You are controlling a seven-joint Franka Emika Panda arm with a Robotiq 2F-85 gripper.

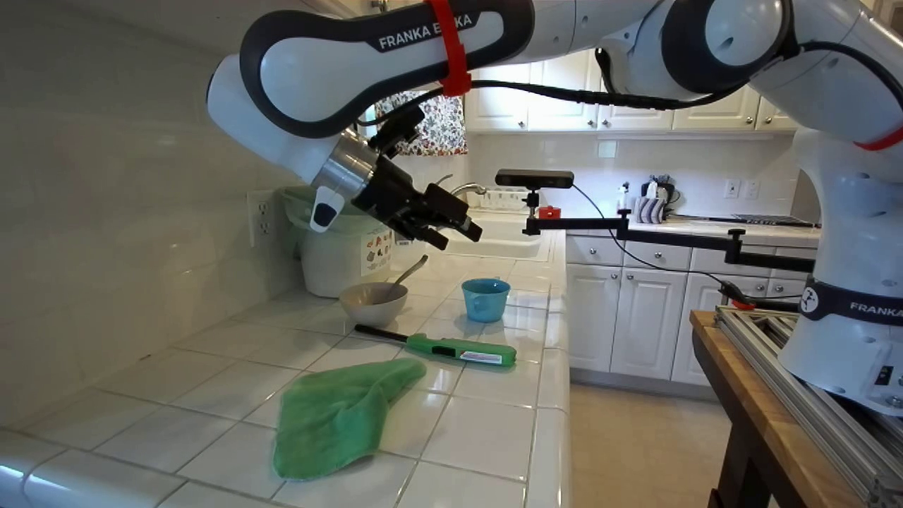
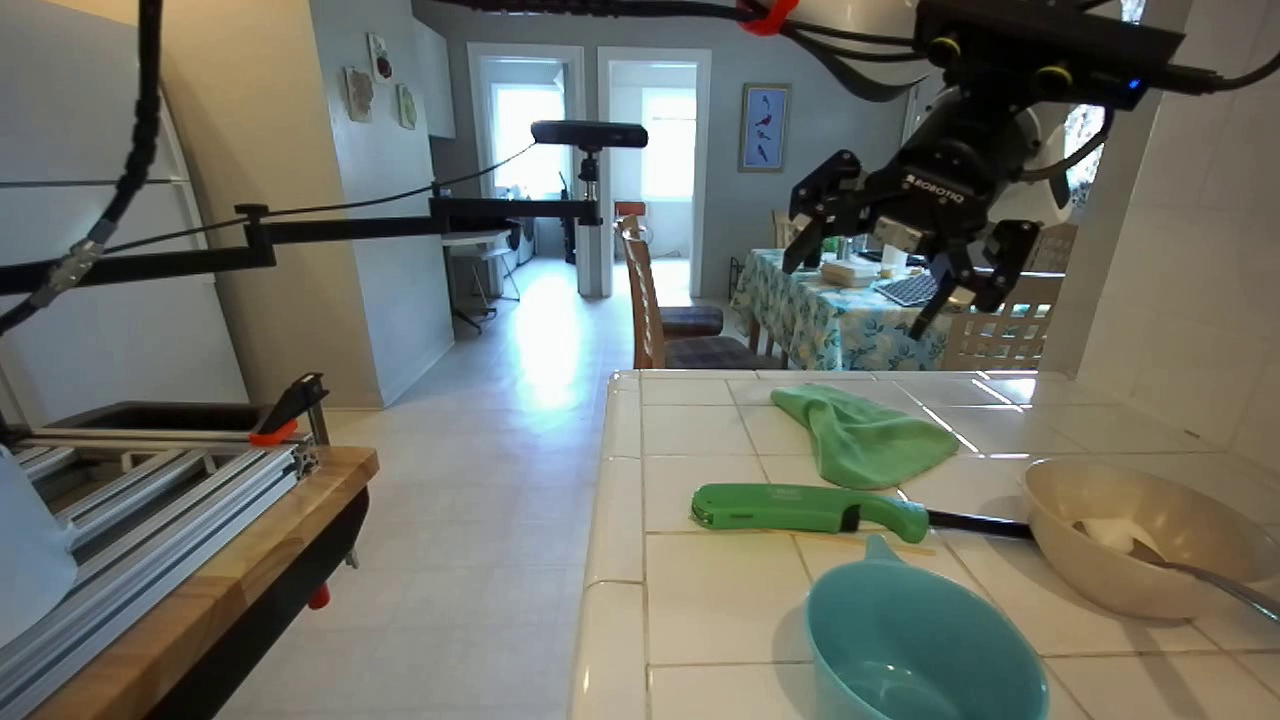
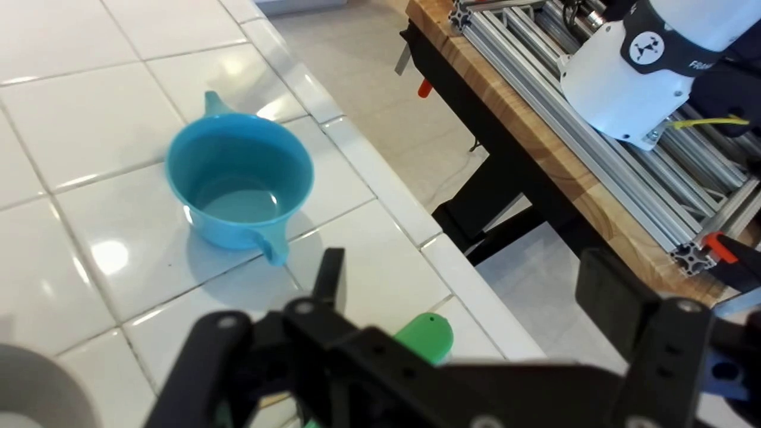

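Note:
My gripper is open and empty, with its two fingers wide apart. It hangs tilted in the air above the tiled counter, well clear of everything on it. A blue cup with small side handles stands upright and looks empty in the wrist view. Beside it is a beige bowl with a spoon leaning in it and something white inside. A green lighter with a black tip lies across the tiles. Nearer exterior view 1 lies a rumpled green cloth.
A white bin stands against the wall behind the bowl. The sink lies farther back. Beyond the counter's edge, floor separates it from the wooden bench bearing the arm. Tiles around the cloth are bare.

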